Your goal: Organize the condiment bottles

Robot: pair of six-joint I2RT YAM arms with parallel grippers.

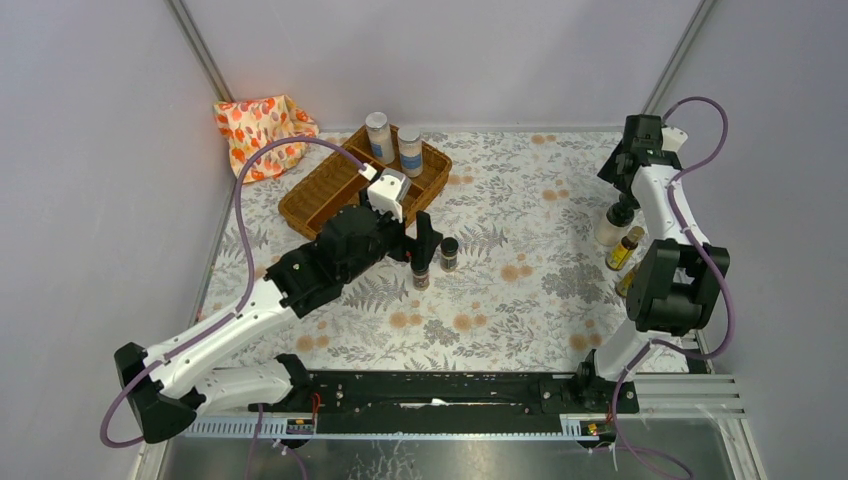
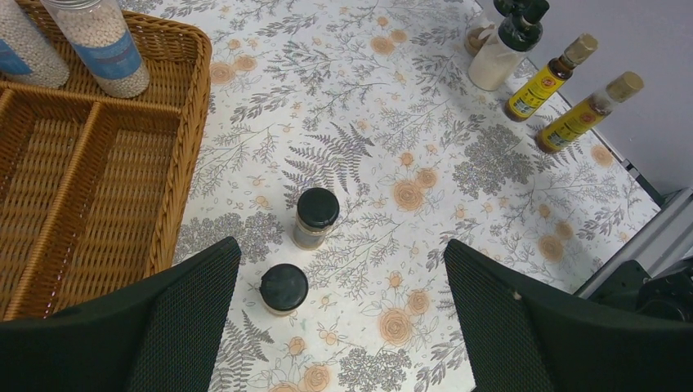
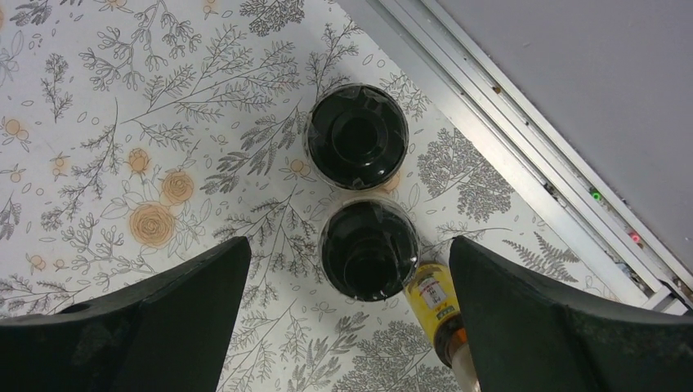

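Two glass jars of pale grains (image 1: 411, 152) with blue labels stand in the far compartments of the wicker basket (image 2: 190, 155). Beside the basket, two small black-capped bottles, one nearer (image 2: 284, 287) and one farther (image 2: 316, 216), stand upright on the table. Above them my left gripper is open and empty. At the right side, two black-capped bottles, one far (image 3: 357, 137) and one near (image 3: 369, 250), stand close together below my right gripper, which is open and touches neither visibly. Two yellow-labelled bottles (image 2: 535, 87) stand nearer the front.
An orange-patterned cloth bag (image 1: 262, 130) lies at the back left, apart from the basket. The patterned table (image 1: 520, 220) is bare through its middle. A metal rail (image 3: 523, 147) and wall bound the right side, close to the bottles.
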